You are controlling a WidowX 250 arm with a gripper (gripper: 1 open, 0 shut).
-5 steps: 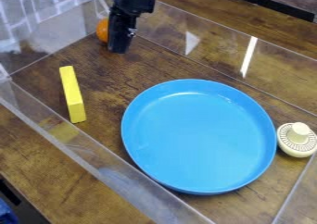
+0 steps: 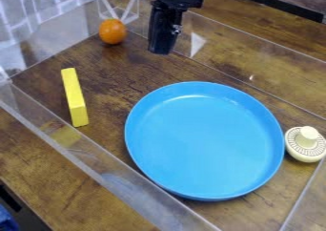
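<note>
My black gripper (image 2: pixel 163 40) hangs at the top centre of the camera view, above the wooden surface, shut with nothing visible between its fingers. An orange ball (image 2: pixel 112 31) sits to its left, apart from it. A yellow bar (image 2: pixel 74 95) lies at the left, and a large blue plate (image 2: pixel 204 139) fills the lower centre.
A cream round object with a knob (image 2: pixel 306 146) sits right of the plate. Clear plastic walls (image 2: pixel 38 139) edge the surface. The wood between the gripper and the plate is clear, as is the upper right.
My gripper has moved to the right, away from the orange ball, which now shows fully. The plate, bar and cream object have not moved.
</note>
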